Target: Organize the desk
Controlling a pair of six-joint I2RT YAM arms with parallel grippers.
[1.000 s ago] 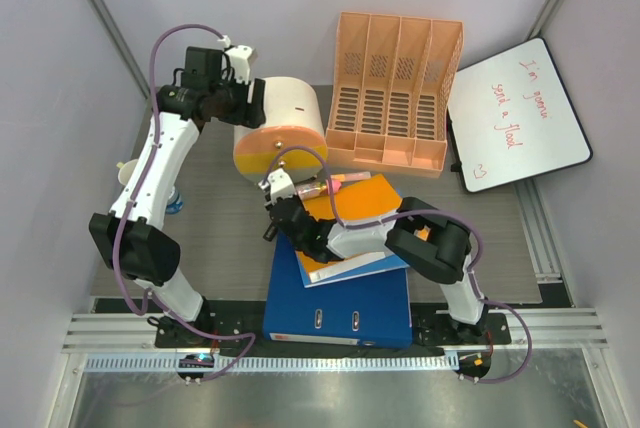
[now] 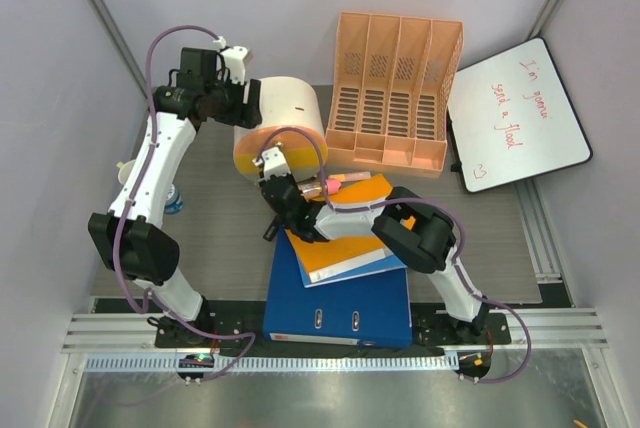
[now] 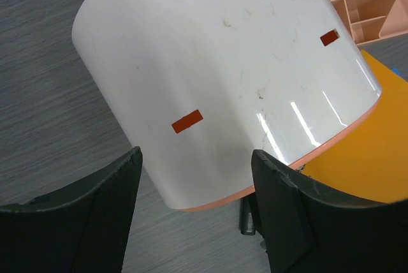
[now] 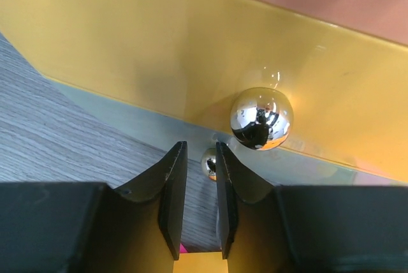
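A rounded white box (image 2: 290, 98) stands at the back, its front panel (image 4: 159, 37) yellow with a shiny gold knob (image 4: 261, 118). Over the box's white top, my left gripper has its fingers apart and nothing held. My right gripper is in front of the panel, fingers open with a narrow gap, below and left of that knob. A smaller gold knob (image 4: 209, 166) shows between its fingertips; whether they touch it I cannot tell. Orange and blue folders (image 2: 355, 258) lie partly under the right arm.
An orange compartment rack (image 2: 440, 148) stands right of the box. Further right leans a whiteboard (image 2: 520, 113) with red writing. A pink-ended bottle (image 2: 318, 189) and a dark object (image 2: 271, 229) lie in front of the box. Desk surface (image 2: 215, 238) is bare at front left.
My right gripper has moved up and slightly left, closer to the yellow front. The left arm has barely shifted. The box and other objects have stayed in place.
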